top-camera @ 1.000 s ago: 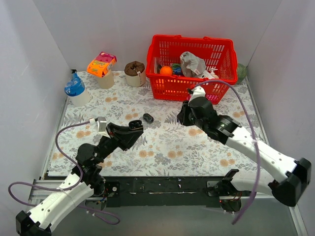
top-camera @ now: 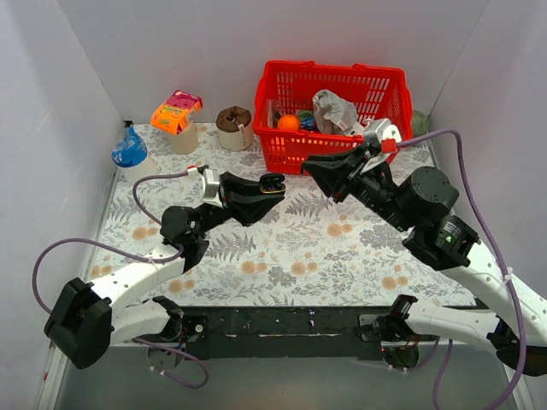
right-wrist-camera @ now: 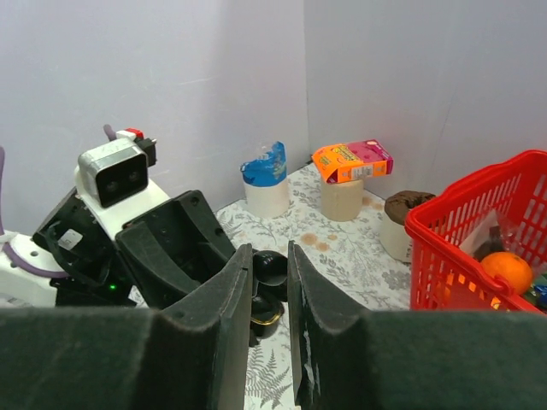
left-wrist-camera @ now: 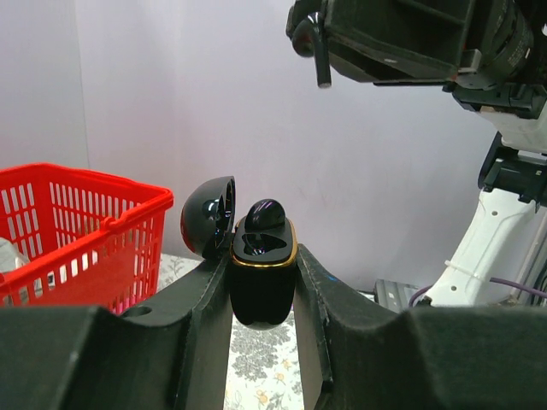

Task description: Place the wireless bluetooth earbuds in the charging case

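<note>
My left gripper (top-camera: 275, 195) is shut on the small black charging case (left-wrist-camera: 264, 265), which has a gold rim. Its round lid (left-wrist-camera: 208, 217) stands open to the left in the left wrist view, and a glossy dark dome, apparently an earbud (left-wrist-camera: 266, 213), rises from the case. Higher and to the right, my right gripper (top-camera: 311, 165) is part open around a black earbud (left-wrist-camera: 322, 64), whose thin stem points down in that view. Between the right fingertips, the earbud's rounded end (right-wrist-camera: 270, 266) overlaps the case behind it. A clear gap separates the two grippers.
Behind the grippers stands a red basket (top-camera: 286, 154) with an orange and bags inside. Toward the back left are a brown-topped jar (top-camera: 235, 128), an orange-pink packet (top-camera: 177, 111) and a blue-covered container (top-camera: 130, 151). The front of the patterned table (top-camera: 299, 256) is clear.
Both arms have risen toward the top camera. The left gripper carried the case rightward and up the frame; the right gripper shifted slightly left. A dark object on the table is now hidden.
</note>
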